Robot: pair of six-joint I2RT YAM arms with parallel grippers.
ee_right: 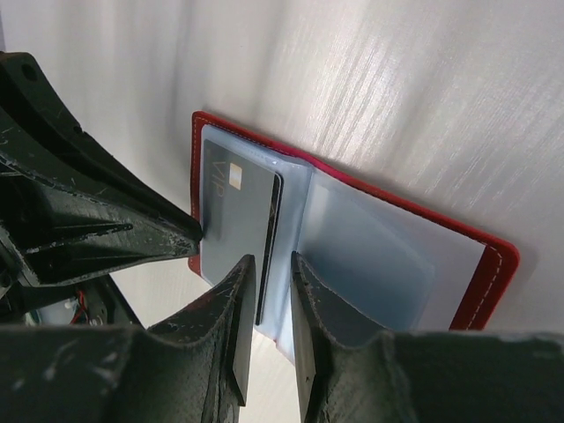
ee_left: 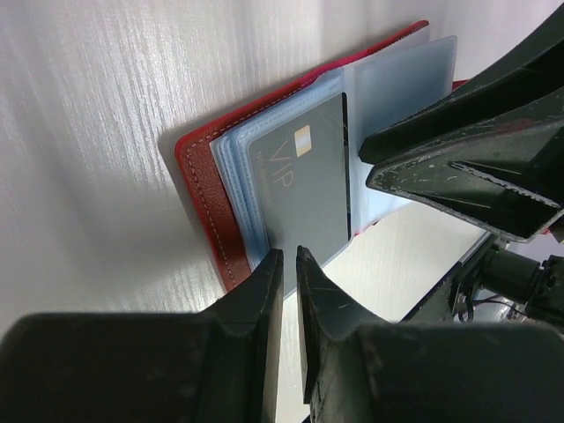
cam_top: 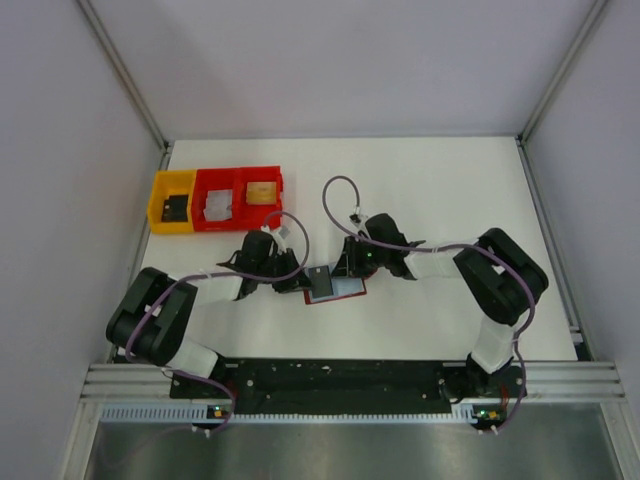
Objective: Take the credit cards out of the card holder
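The red-edged card holder (cam_top: 334,296) lies unfolded on the table, with clear plastic sleeves (ee_right: 361,247) inside. In its left half sits a grey card (ee_left: 304,167) marked VIP. My left gripper has its tips at that card's lower left corner, with a narrow gap between them. My right gripper is part open over the holder's middle, by the right edge of the card's pocket. The clear sleeve shows between its fingers. No card is visibly gripped by either; whether the tips touch the holder is hard to tell.
A red organiser tray (cam_top: 281,215) with a yellow section (cam_top: 160,222) stands at the back left, holding several items. Both grippers are close together over the small holder. Bare white table (cam_top: 450,190) extends behind and to the right.
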